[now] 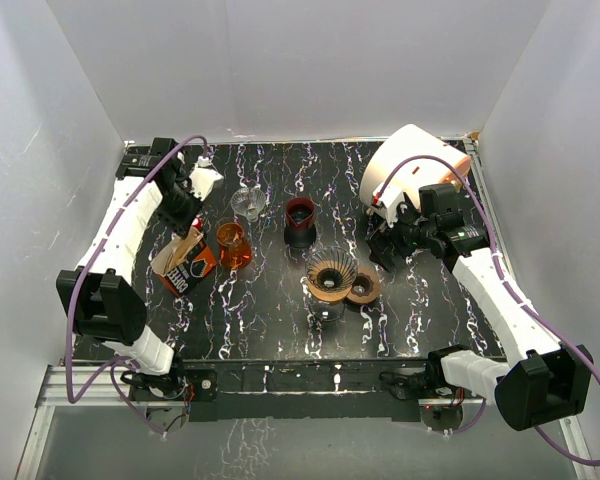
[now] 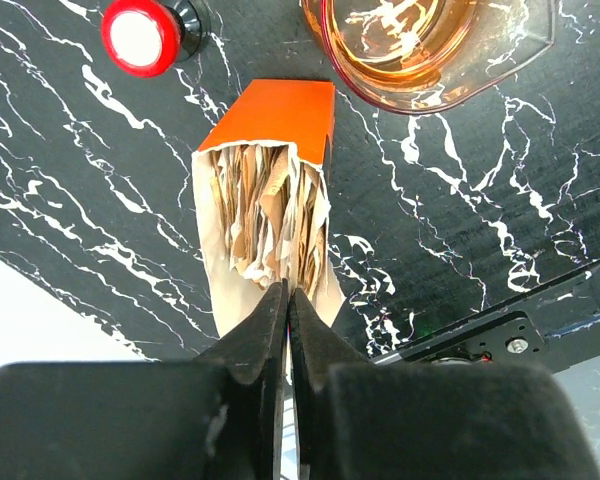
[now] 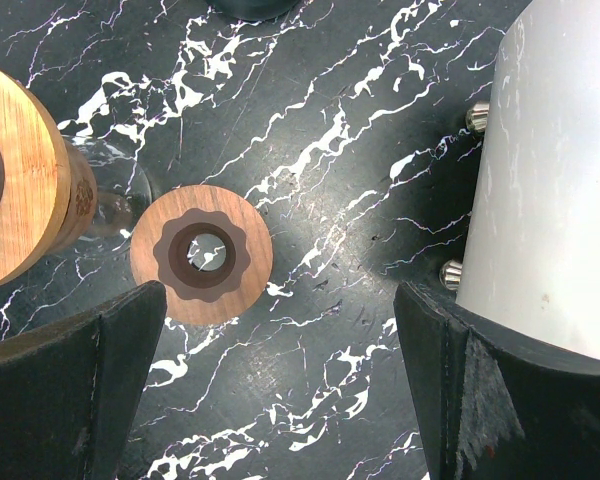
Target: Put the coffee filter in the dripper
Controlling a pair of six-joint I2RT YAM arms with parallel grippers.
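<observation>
Brown paper filters (image 2: 265, 215) stand packed in the torn open orange and black box (image 1: 185, 265) on the left of the table. My left gripper is over the box's mouth, shut, its tips at the filters' upper edges. A filter's edge runs up to the tips; whether it is pinched I cannot tell. The dark ribbed dripper (image 1: 331, 270), with its wooden collar (image 3: 45, 190), sits on a clear glass vessel (image 1: 327, 308) right of centre. My right gripper is open and empty, above bare table to the dripper's right.
An amber glass (image 1: 234, 247) stands close beside the box. Behind are a clear glass (image 1: 248, 203) and a dark red cup (image 1: 300, 215). A round wooden piece (image 3: 202, 255) lies beside the dripper. A large white cylinder (image 1: 415, 175) fills the back right. The front middle is clear.
</observation>
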